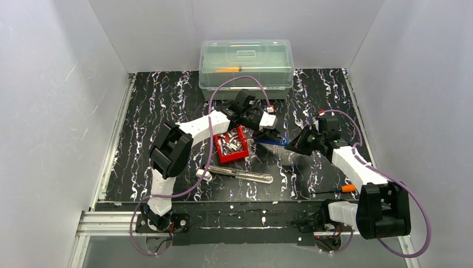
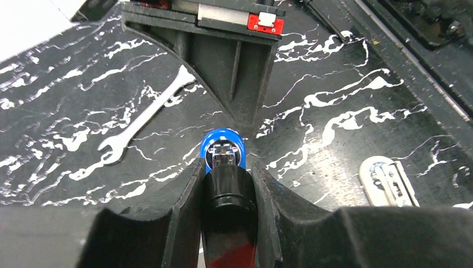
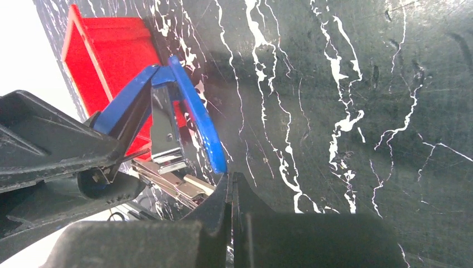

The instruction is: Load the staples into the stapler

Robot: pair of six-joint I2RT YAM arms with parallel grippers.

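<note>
A blue stapler (image 3: 202,114) is gripped by my left gripper (image 1: 270,135), held above the dark table. Seen in the right wrist view, its blue top is swung apart from its metal part (image 3: 165,125). The left fingers (image 3: 61,137) cover its rear. From the left wrist view, the stapler (image 2: 229,215) appears end-on between the two fingers. My right gripper is shut, nothing visible between its fingers; its tips are at the free end of the blue top, and contact cannot be judged. No staple strip can be made out.
Left of the stapler stands a red box (image 1: 247,152) of small metal pieces. A long metal tool (image 1: 254,176) lies in front. A wrench (image 2: 142,120) and an orange-handled screwdriver (image 1: 348,188) are on the table. A clear lidded case (image 1: 246,85) fills the back.
</note>
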